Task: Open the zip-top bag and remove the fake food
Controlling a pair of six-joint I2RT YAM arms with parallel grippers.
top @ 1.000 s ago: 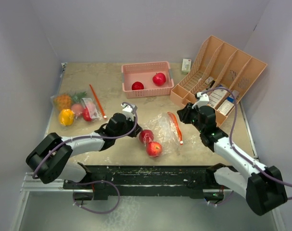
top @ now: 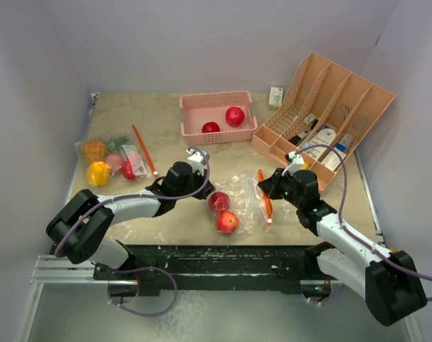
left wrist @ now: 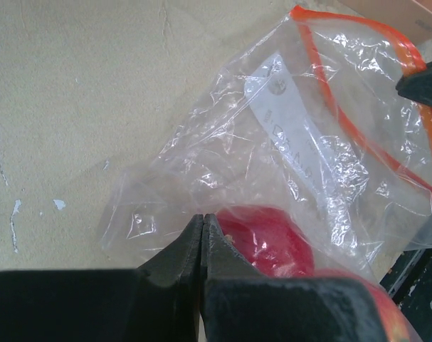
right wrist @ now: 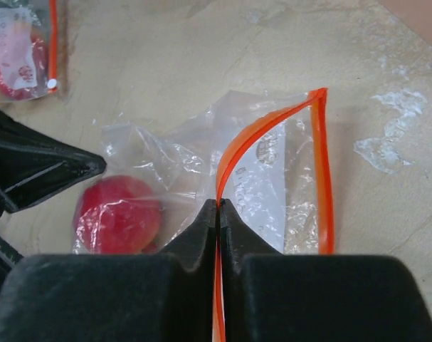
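A clear zip bag [top: 244, 196] with an orange seal [right wrist: 322, 178] lies on the table, holding a red fake fruit [left wrist: 262, 235] and, beside it in the top view, a red apple [top: 226, 221]. My left gripper is shut at the bag's left part, by the red fruit; whether bag film is between its fingertips is unclear. My right gripper is shut on the orange seal strip, which runs up between its fingertips in the right wrist view.
A second bag of fake food [top: 102, 151] lies at the left with an orange strip beside it. A pink basket [top: 216, 135] with two red items stands at the back, a plastic organizer [top: 280, 149] at the right.
My right gripper has come down and left onto the orange seal and shut. The seal strip now stands more upright. The left gripper is slightly further right than about a second ago.
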